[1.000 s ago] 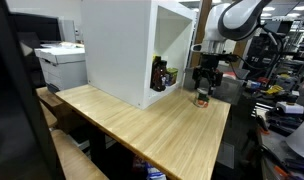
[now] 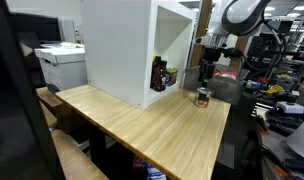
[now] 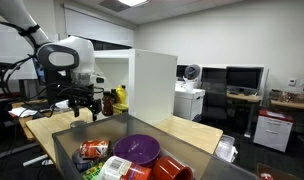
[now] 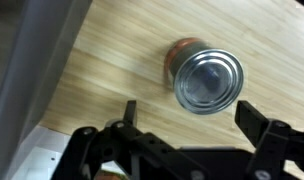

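Note:
A small can (image 4: 208, 80) with a silver lid and a reddish side stands upright on the wooden table (image 2: 162, 125). Above it hangs my gripper, fingers spread wide, with nothing held. In the wrist view the can's lid shows beyond the line of the fingertips, between left and right finger. Exterior view 1 has the same can (image 2: 202, 98) near the table's far right end, with a gap between it and my gripper (image 2: 205, 72) overhead.
A white shelf unit (image 2: 117, 45) rises from the table, dark bottles (image 2: 158, 74) in its opening. In exterior view 2 a grey-walled bin holds a purple bowl (image 3: 138, 150), a red mug and a red-and-white can (image 3: 95, 149). The table's near part is clear.
My gripper has risen from close around the can's top to well above it. The can stays in the same place on the table.

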